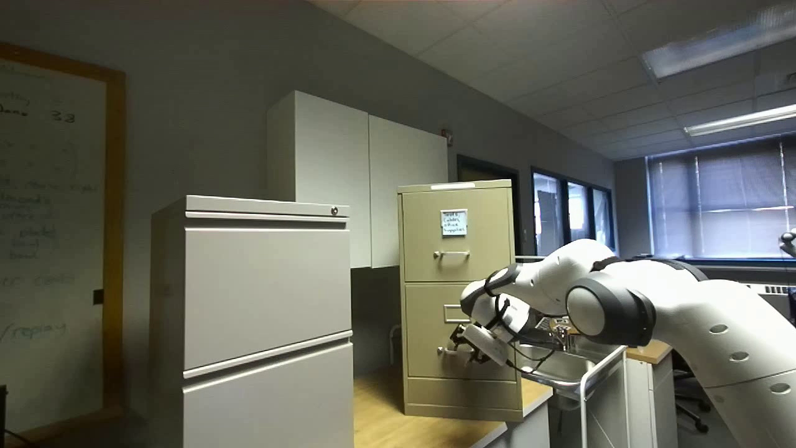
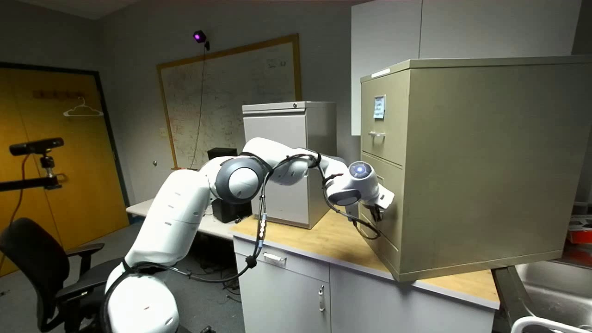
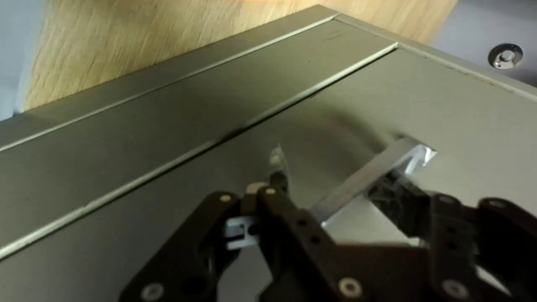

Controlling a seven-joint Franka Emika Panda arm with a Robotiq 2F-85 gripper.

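Observation:
A tan filing cabinet (image 1: 459, 257) with two handled drawers stands on the wooden counter, both drawers closed. My gripper is at the lower drawer, its fingers apart on either side of the silver bar handle (image 3: 360, 181). One fingertip (image 3: 279, 163) lies to the left of the bar, and the darker right finger (image 3: 400, 204) reaches close along its other side. I cannot tell whether either one touches the metal. In exterior view 2 the gripper sits against the cabinet front (image 2: 385, 183), and the lower handle is hidden.
A grey cabinet (image 1: 268, 291) stands on the left, with bare counter (image 1: 380, 403) between it and the tan one. To the right of the tan cabinet is a sink (image 1: 563, 366). Cables (image 2: 358, 227) hang in a loop below the wrist.

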